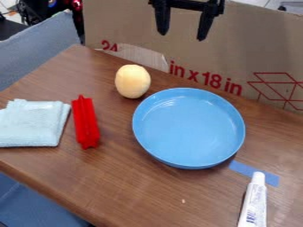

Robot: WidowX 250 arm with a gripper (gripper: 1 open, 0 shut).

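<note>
The black gripper (183, 27) hangs high at the top centre, above the back of the table, in front of the cardboard, with its two fingers apart and nothing visible between them. Below it lie a round blue plate (189, 126), a pale yellow rounded object (133, 81) to its left, a red packet (85, 121), and a folded light blue cloth (30, 124) at the left. A white tube (253, 201) lies at the front right.
A printed cardboard panel (236, 62) stands along the back. Blue tape (243, 168) is on the table right of the plate. The front middle of the wooden table (142, 191) is clear.
</note>
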